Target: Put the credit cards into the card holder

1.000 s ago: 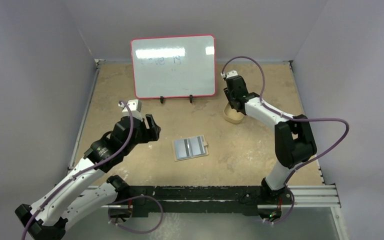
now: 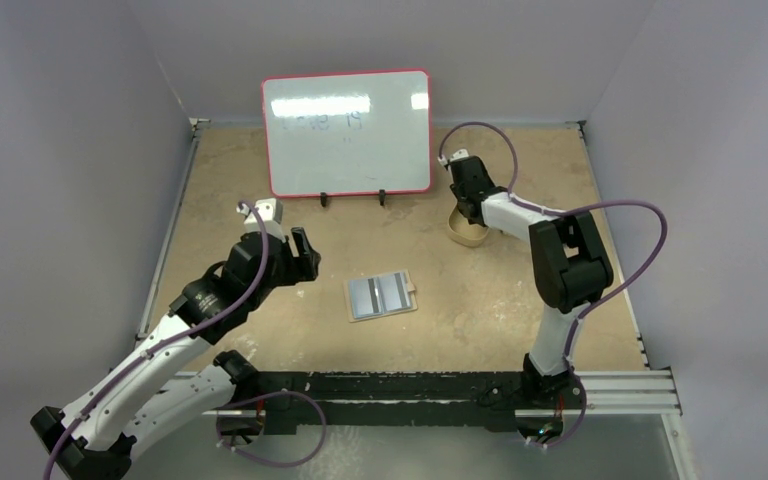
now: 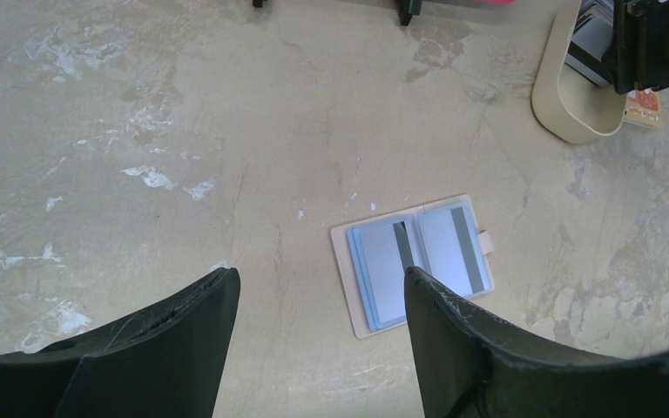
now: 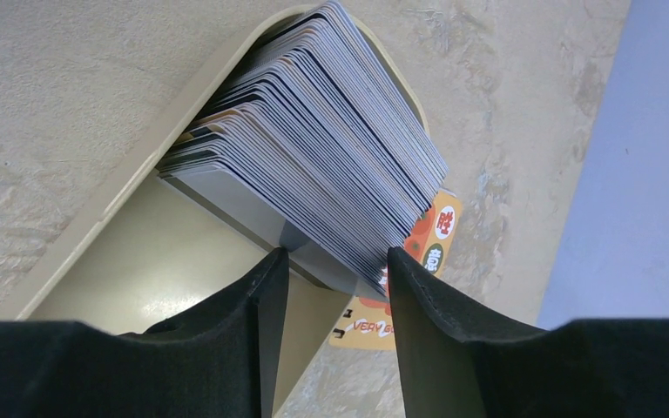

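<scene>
A thick stack of cards (image 4: 314,131) leans inside an oval cream box (image 3: 549,100) at the back right. My right gripper is down at the stack's lower end, part open, fingertips either side of the lowest card edges; whether it grips any cannot be told. The card holder (image 2: 380,296), a flat board with two clear blue slots (image 3: 381,270), lies at front centre. My left gripper hangs open and empty above the left of the table, facing the holder.
A whiteboard (image 2: 346,140) on black feet stands at the back. An orange printed packet (image 4: 361,331) lies beside the box. The table left of and around the holder is clear.
The right arm has moved slightly left and lower over the box in the last second, its elbow drawing inward. The left arm and the holder are unchanged.
</scene>
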